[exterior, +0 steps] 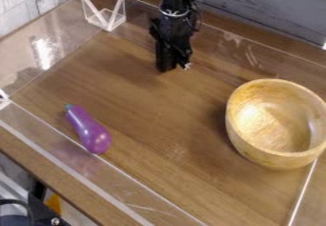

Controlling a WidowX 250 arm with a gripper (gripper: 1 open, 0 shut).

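The black robot gripper (171,58) hangs at the back centre of the wooden table, low over its surface, shut with nothing visible between its fingers. A purple eggplant (87,129) lies on the table at the front left, well apart from the gripper. A large tan bowl (273,144) stands on the right side.
The middle of the wooden table (152,144) is bare. Clear edging runs along the left side, with a transparent bracket at the back left. A grey wall borders the back.
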